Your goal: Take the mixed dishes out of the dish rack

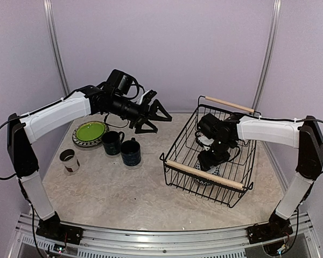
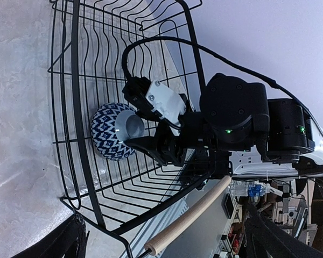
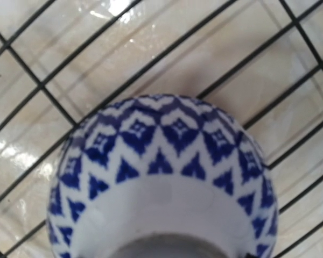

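A blue-and-white patterned bowl lies upside down in the front of the wire dish rack [image 1: 242, 161], filling the lower right wrist view [image 3: 167, 140]. My right gripper [image 1: 210, 158] is down over it inside the rack, at its foot; the fingertips are mostly hidden, so their hold cannot be told. My left gripper [image 1: 153, 121] hangs open in the air left of the rack, with nothing between its fingers.
On the left of the counter stand a green plate [image 1: 89, 130] on a patterned plate, two dark mugs [image 1: 131, 155] and a cup [image 1: 69, 161]. The front middle of the counter [image 1: 124, 193] is clear.
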